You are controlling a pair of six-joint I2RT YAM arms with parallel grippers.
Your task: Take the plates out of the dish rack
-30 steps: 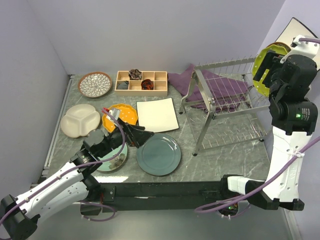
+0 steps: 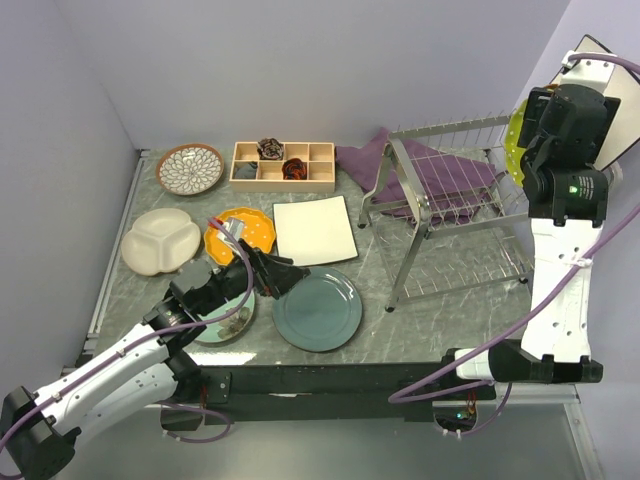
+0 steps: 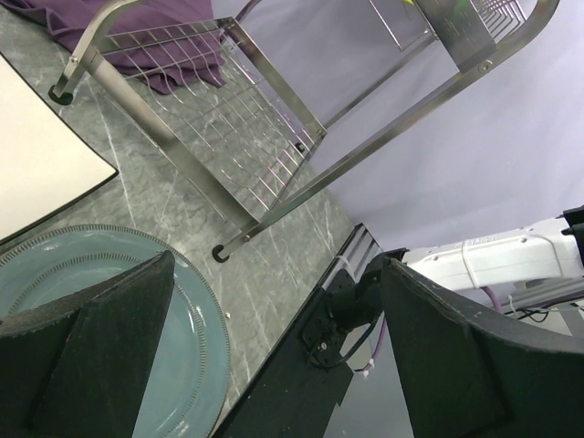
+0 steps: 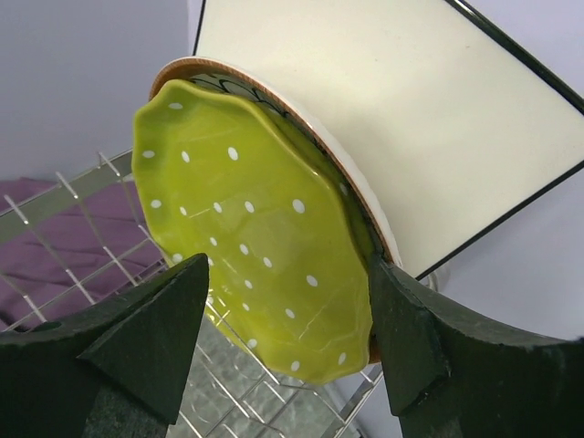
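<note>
In the dish rack (image 2: 445, 228) at the upper right stand a green polka-dot plate (image 4: 246, 237), a brown-rimmed plate (image 4: 342, 151) behind it and a square white plate (image 4: 383, 109). My right gripper is part open above the rack, its fingers either side of the green plate's lower edge. My left gripper (image 2: 292, 278) is open over the grey-blue plate (image 2: 316, 315), with nothing held.
Several plates, including an orange one (image 2: 255, 225) and a square white one (image 2: 312, 228), lie on the counter. A wooden compartment box (image 2: 260, 185) and purple cloth (image 2: 358, 160) are at the back.
My right arm has moved toward the back and left, over the green plate in the rack. The left arm and the counter items are unchanged.
</note>
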